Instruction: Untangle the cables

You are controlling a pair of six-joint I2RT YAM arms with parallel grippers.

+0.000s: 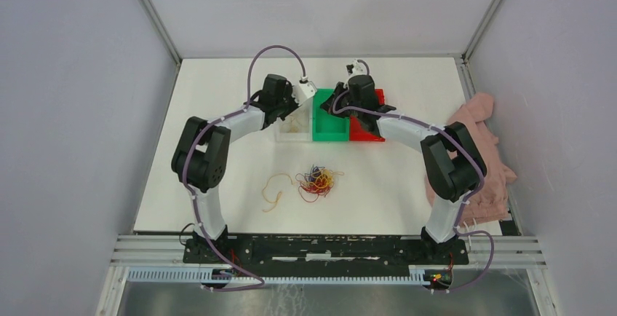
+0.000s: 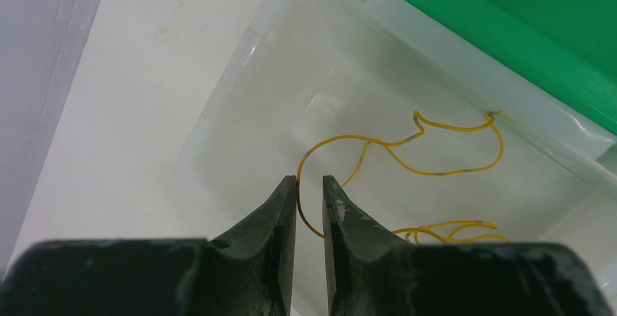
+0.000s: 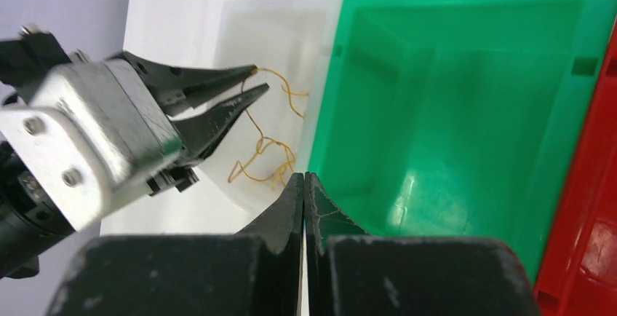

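Note:
A yellow cable [image 2: 462,171] lies in loops in the white bin [image 2: 218,112], with one strand rising toward my left gripper, whose fingers are part open just above it. In the right wrist view the cable [image 3: 256,172] hangs near the left gripper's fingertips [image 3: 247,72]. My right gripper is shut, nothing visible between its fingers, over the edge of the green bin [image 3: 451,134]. A tangled heap of cables [image 1: 316,183] and a separate yellow cable [image 1: 276,201] lie on the front of the table.
A red bin [image 1: 367,134] stands right of the green one. A pink cloth [image 1: 476,163] covers the right edge. The table [image 1: 218,76] is clear at back left and around the cable heap.

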